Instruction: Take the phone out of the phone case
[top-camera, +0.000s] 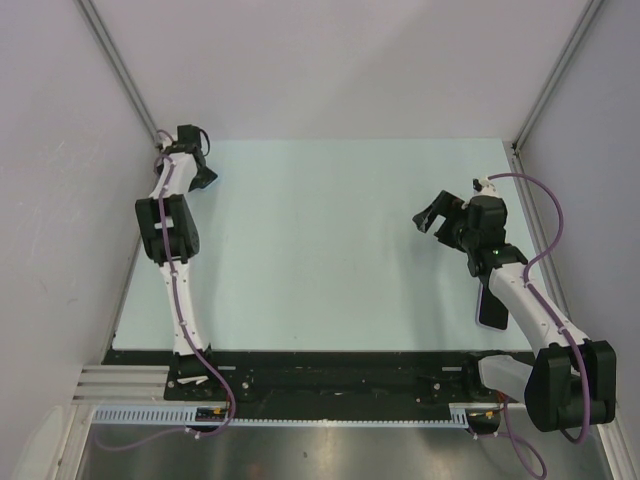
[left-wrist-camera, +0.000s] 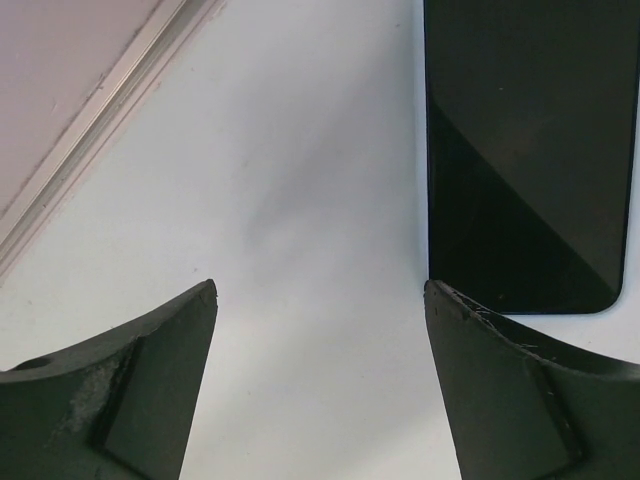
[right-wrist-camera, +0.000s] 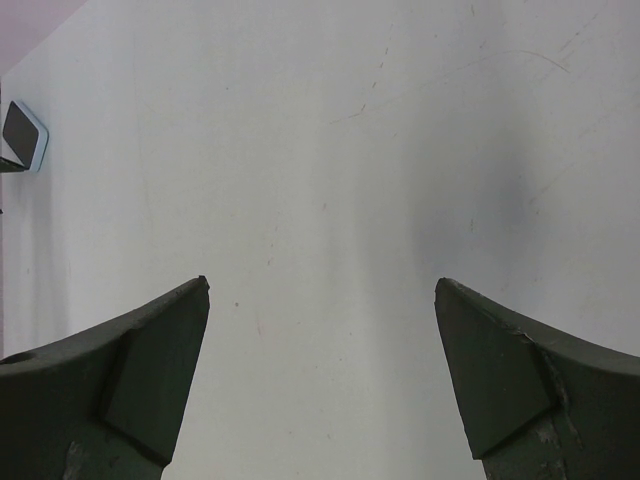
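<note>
A black, glossy phone (left-wrist-camera: 530, 150) lies flat at the right of the left wrist view, a thin pale-blue edge showing around it. Whether that edge is its case cannot be made out. My left gripper is open just over the table; its right fingertip overlaps the phone's near-left corner in view, and only bare table shows between the fingers. In the right wrist view the phone appears small at the far left edge. Well away from it, my right gripper is open and empty above bare white table.
Another black rectangle with a pale outline (top-camera: 491, 308) lies near the right wall, beside the right arm. A wall and metal rail (left-wrist-camera: 90, 120) run close to the left gripper. The middle of the table (top-camera: 310, 240) is clear.
</note>
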